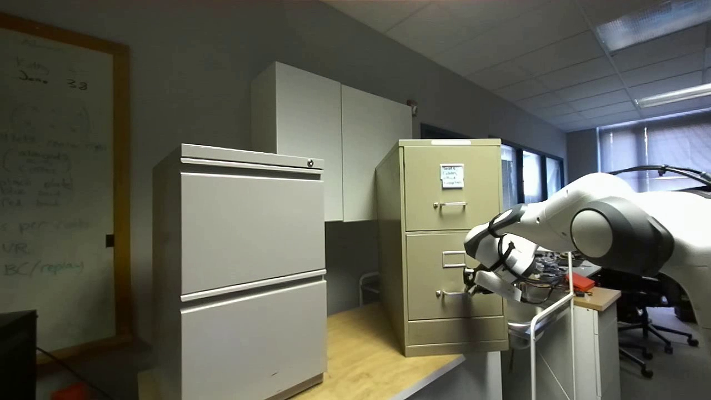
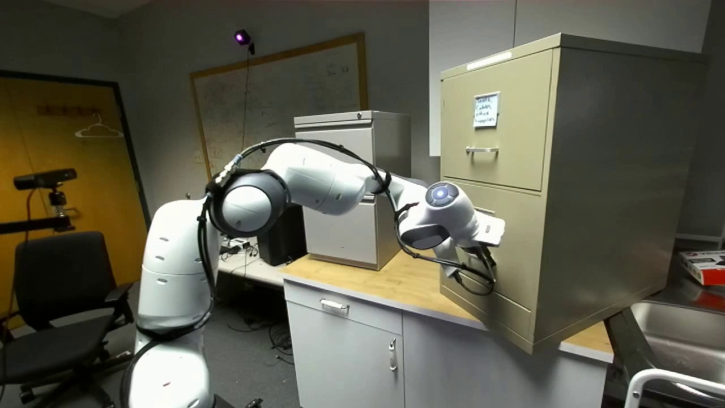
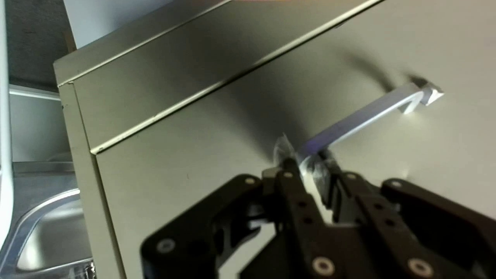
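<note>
A tan filing cabinet (image 1: 390, 233) stands on the wooden counter, its upper drawer (image 1: 423, 190) and lower drawer (image 1: 423, 273) both flush with the front. The lower drawer's silver handle (image 3: 362, 116) runs diagonally in the wrist view. At one end of that handle my gripper is shut, with the bar between its clear-tipped fingers. The arm hides most of this handle in exterior view 2, while in exterior view 1 the gripper (image 1: 470, 286) covers its right end.
A grey filing cabinet (image 1: 253, 233) stands to the left on the same counter (image 1: 363, 340). Close by on the right are a white metal rail (image 1: 533, 360) and, in exterior view 2, a steel sink (image 2: 679, 333). Bare counter lies between the cabinets.
</note>
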